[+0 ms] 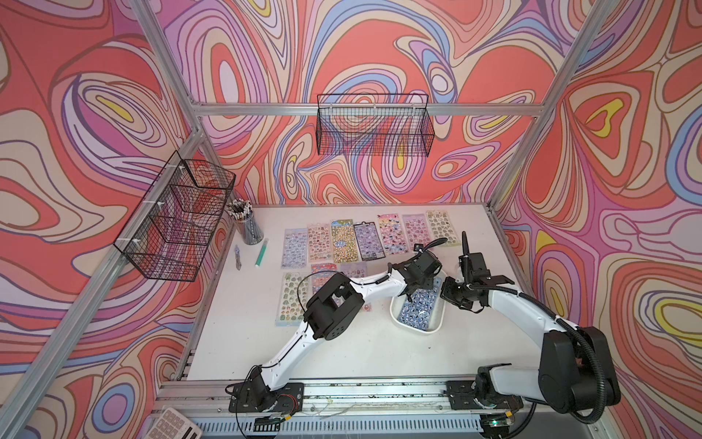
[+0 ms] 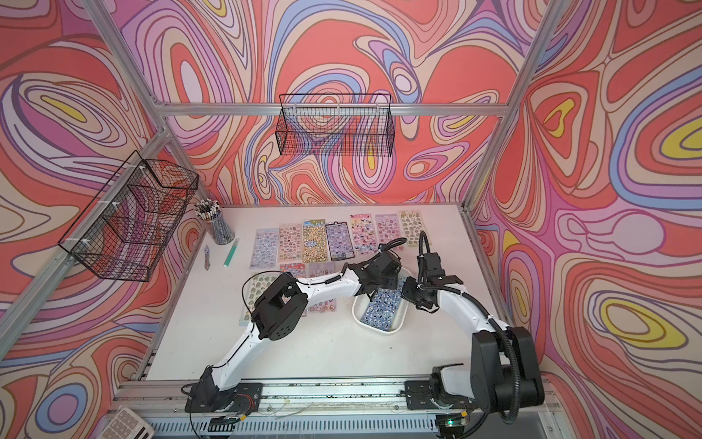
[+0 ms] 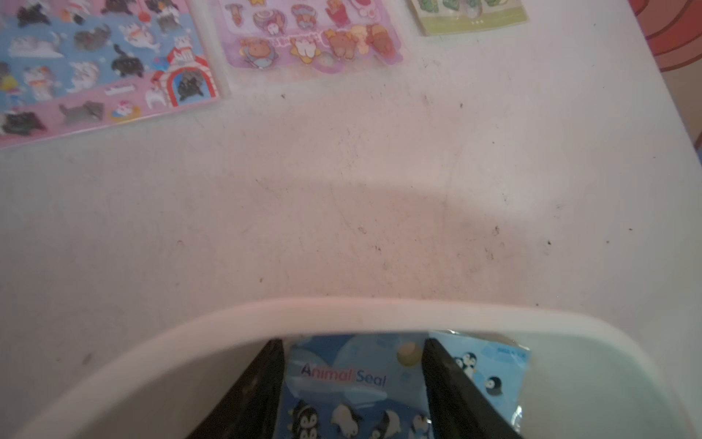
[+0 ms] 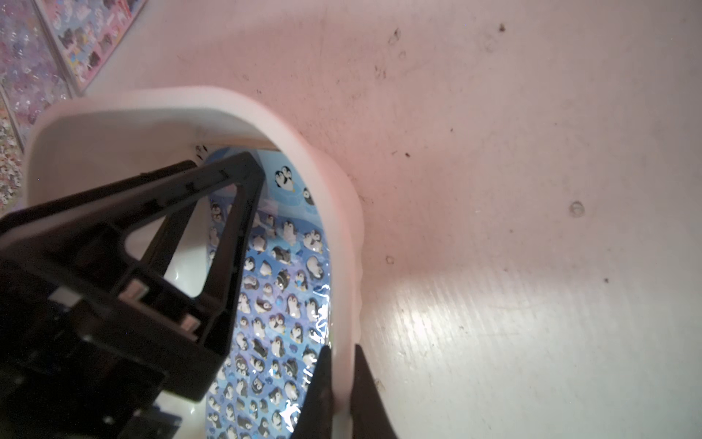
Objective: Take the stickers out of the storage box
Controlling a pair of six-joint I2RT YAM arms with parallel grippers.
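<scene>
The white storage box [image 4: 343, 234] holds blue penguin sticker sheets [image 4: 274, 307], one lettered "Animal Seal" [image 3: 343, 376]. My left gripper is open, reaching down inside the box at its far end, its fingertips over that sheet's top edge; whether they touch it I cannot tell. My right gripper is at the box's right wall, shut, with its fingertips at the rim; only the thin rim shows between or behind them.
Other sticker sheets [image 1: 392, 234] lie in rows behind and left of the box. A pen holder [image 1: 249, 226] stands at the back left. The table's front and right of the box are fairly clear.
</scene>
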